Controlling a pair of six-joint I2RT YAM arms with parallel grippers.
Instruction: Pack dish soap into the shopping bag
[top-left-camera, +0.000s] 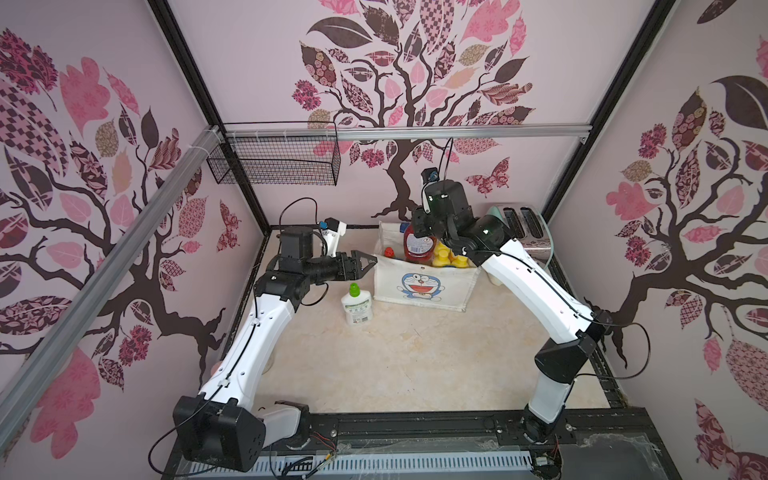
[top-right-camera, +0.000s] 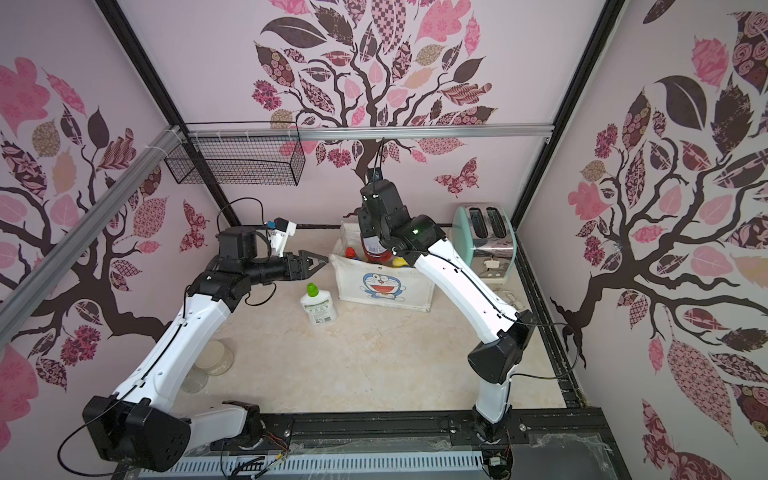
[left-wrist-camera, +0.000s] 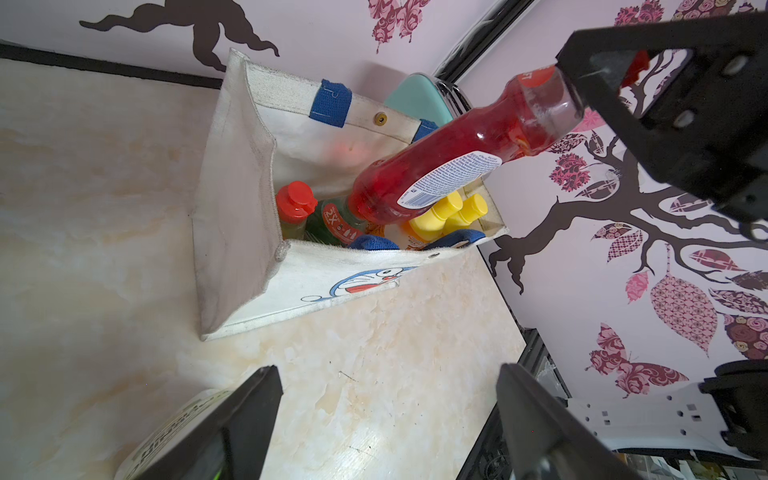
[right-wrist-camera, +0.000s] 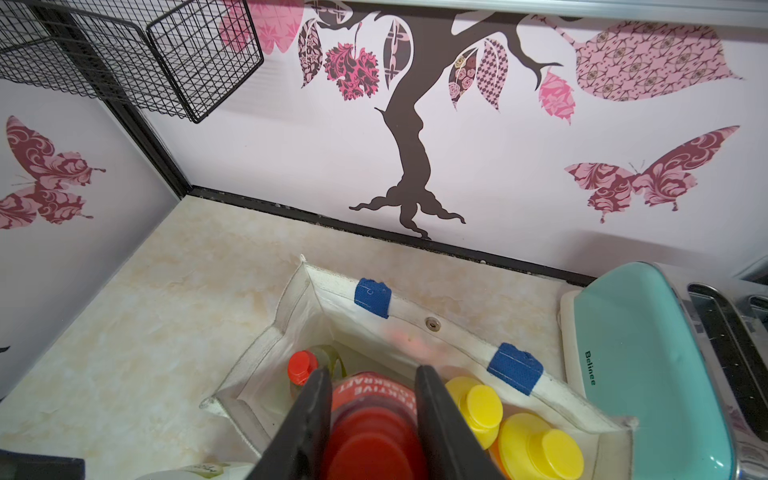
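A white shopping bag with a cartoon cat face stands open on the table. Over its mouth, my right gripper is shut on the neck of a red bottle, whose lower end dips inside the bag. That bottle hangs tilted in the left wrist view. To the left of the bag, a white bottle with a green cap, labelled like dish soap, stands upright on the table. My left gripper is open and empty above it, close to the bag's left side. The bottom of the red bottle is clear to see above the bag's front wall.
In the bag are a red-capped green bottle at the left and yellow-capped bottles at the right. A mint toaster stands right of the bag. Clear jars sit by the left arm. The front table is free.
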